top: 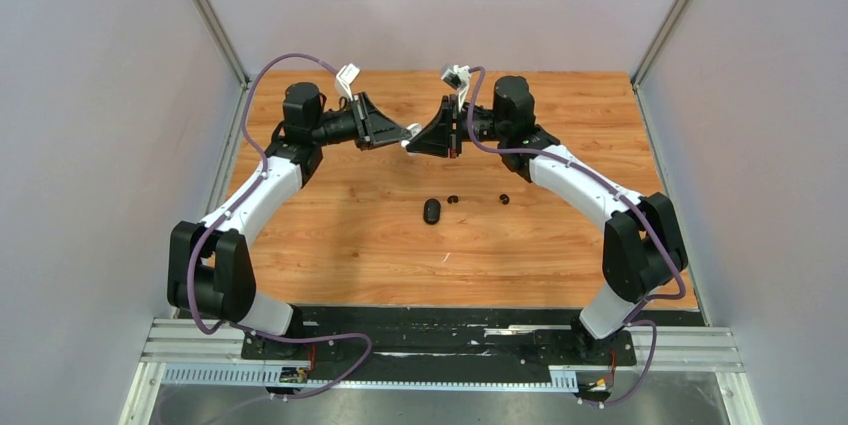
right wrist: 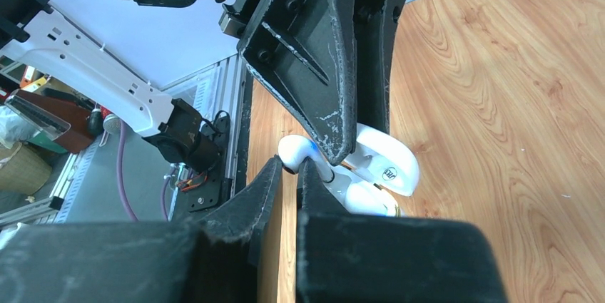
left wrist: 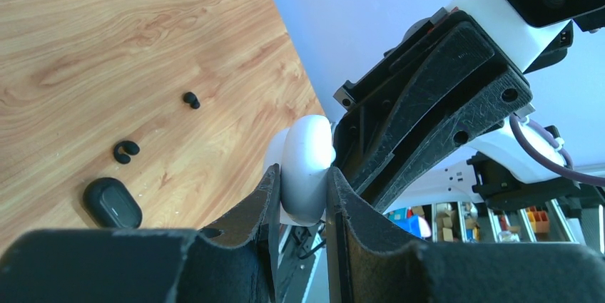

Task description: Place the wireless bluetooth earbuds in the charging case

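Observation:
A white charging case is pinched between the fingertips of my left gripper, held above the table. In the right wrist view the case's lid stands open, and the left fingers cover part of it. My right gripper is shut on a white earbud. The earbud's stem end reaches the open case, with a blue glow beside it; how deep it sits is hidden by the left finger. From above, the two grippers meet over the middle of the table, with only a bit of white showing between them.
On the wooden table lie a black oval case, a black curled piece and another small black piece. The table around them is clear.

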